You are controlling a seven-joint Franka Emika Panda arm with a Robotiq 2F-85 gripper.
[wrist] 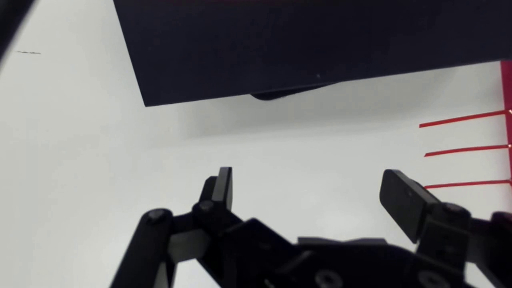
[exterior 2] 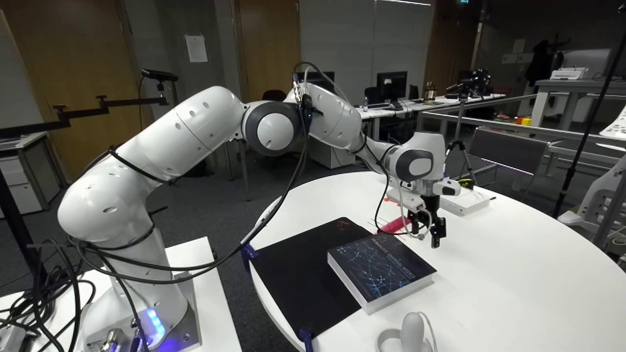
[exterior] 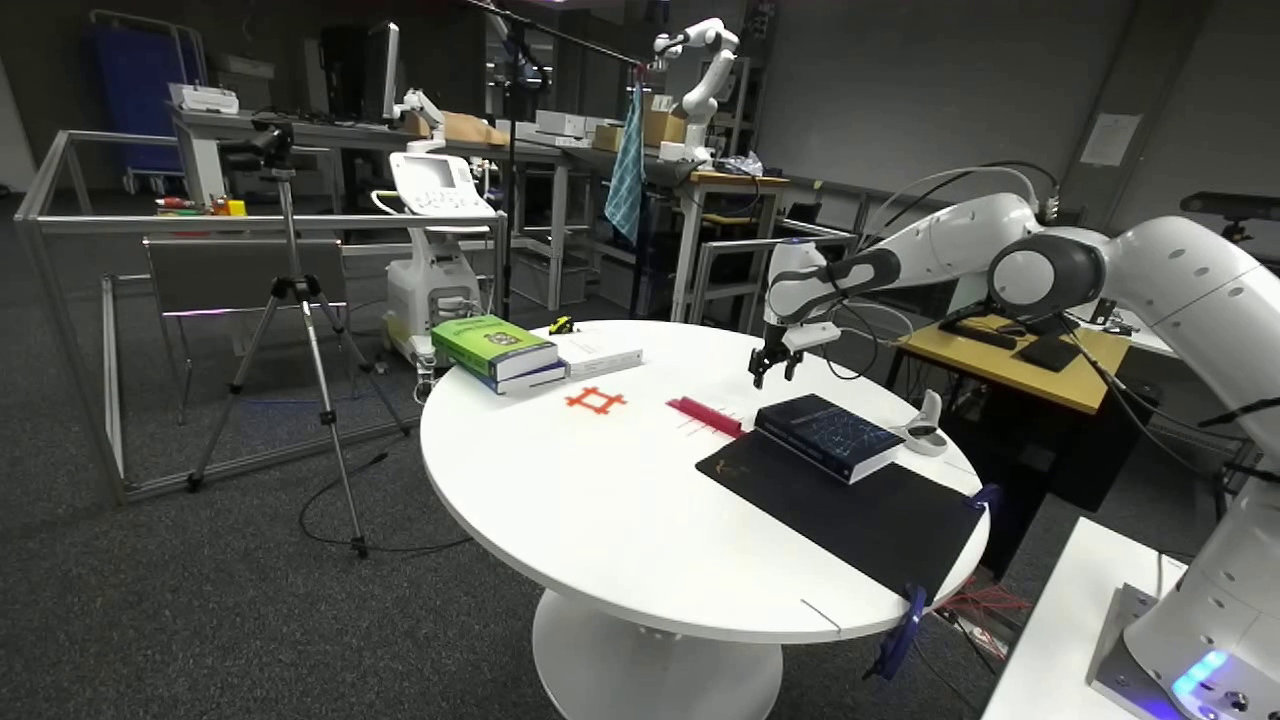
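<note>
My gripper (exterior: pixel 776 367) hangs low over the white table, on the far side of the thick dark book (exterior: pixel 828 432) in exterior view 1. In the wrist view the gripper stands open, with a wide gap and only bare tabletop between its fingers. The dark book (wrist: pixel 307 48) fills the top of that view, ahead of the fingertips and apart from them. In exterior view 2 the book (exterior 2: pixel 381 267) lies flat, partly on a black mat (exterior 2: pixel 305 275), with the gripper (exterior 2: pixel 423 230) beside its far end.
A red strip (exterior: pixel 708 415) with thin red lines lies near the book. Green and blue books (exterior: pixel 495 350), a white book (exterior: pixel 600 352) and an orange frame (exterior: pixel 595 400) sit farther left. A white controller (exterior: pixel 923 430) stands right of the book. The table's front left is clear.
</note>
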